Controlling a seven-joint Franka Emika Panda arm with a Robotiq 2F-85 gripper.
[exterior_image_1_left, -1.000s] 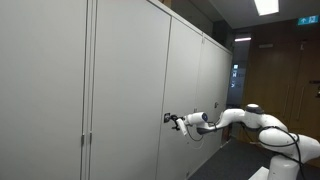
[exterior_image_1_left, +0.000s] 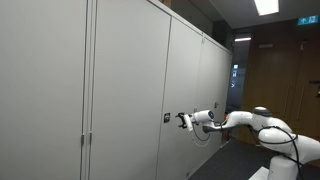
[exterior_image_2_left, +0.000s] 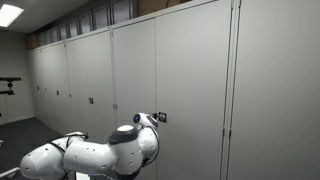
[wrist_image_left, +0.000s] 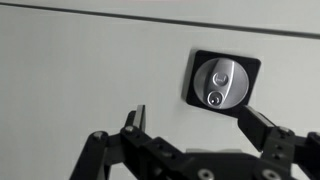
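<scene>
On a tall pale-grey cabinet door sits a latch with a round silver turn handle (wrist_image_left: 221, 83) in a black square plate, its grip slightly tilted. The same latch (exterior_image_1_left: 167, 117) shows as a small dark square in exterior view 1, and the latch (exterior_image_2_left: 162, 117) is right beside the arm's end in exterior view 2. My gripper is open, its black fingers spread wide with nothing between them. In exterior view 1 the gripper (exterior_image_1_left: 184, 121) stands a short way right of the latch, apart from it. The arm hides the fingers in exterior view 2.
A row of grey cabinet doors (exterior_image_1_left: 125, 90) fills the wall, with thin vertical seams and further dark latches (exterior_image_2_left: 91, 100) along it. The white arm (exterior_image_1_left: 235, 118) reaches in from the right. Dark floor (exterior_image_2_left: 25, 135) lies open at the left of exterior view 2.
Over the last second my gripper has drawn back from the latch, towards the right in exterior view 1. The cabinet doors look unmoved.
</scene>
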